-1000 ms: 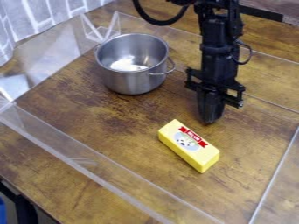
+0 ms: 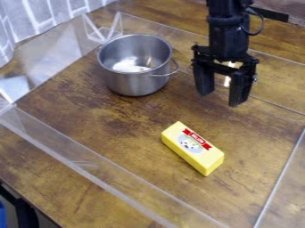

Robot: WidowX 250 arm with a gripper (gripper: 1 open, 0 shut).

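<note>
My black gripper (image 2: 223, 85) hangs open in the upper right, above the wooden table, with a small light object partly visible behind it. To its left stands a metal pot (image 2: 135, 77) with something white inside. Below and slightly left of the gripper lies a yellow box (image 2: 195, 155) with a red band and a white picture on it, apart from the gripper.
The wooden table (image 2: 102, 160) is bare at the lower left and right. Clear plastic edges run along the left and bottom sides. A dark object sits at the bottom-left corner, and dark cables or parts are at the top.
My gripper has risen since about a second ago, away from the area just above the yellow box. The pot and the box have not visibly moved.
</note>
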